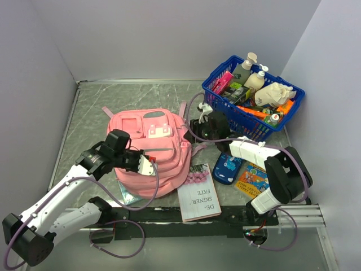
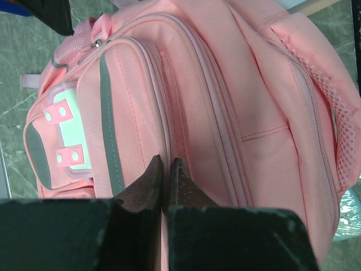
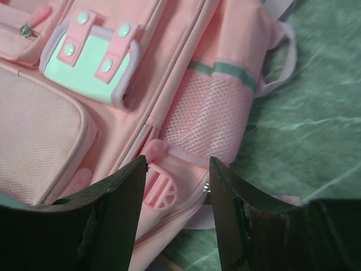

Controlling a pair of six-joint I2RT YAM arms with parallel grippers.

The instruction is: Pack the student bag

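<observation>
The pink bag [image 1: 132, 183] lies on the grey surface, front pocket and mint label [image 2: 72, 131] facing up. My left gripper is shut on a fold of pink fabric along the front pocket's piped edge. At the bag's right side, my right gripper is open. Between and beyond its fingers show a pink zipper pull [image 3: 161, 186] and the bag's side fabric, not clamped. From above, the right gripper [image 1: 190, 133] stands at the bag's upper right edge. The bag's main compartment looks closed; its inside is hidden.
A blue basket [image 1: 248, 121] full of bottles and boxes stands at the back right. A book [image 1: 198, 197], a blue pencil case [image 1: 227, 167] and an orange book [image 1: 252, 180] lie right of the bag. A teal packet [image 1: 127, 195] pokes out beneath it. The far left surface is clear.
</observation>
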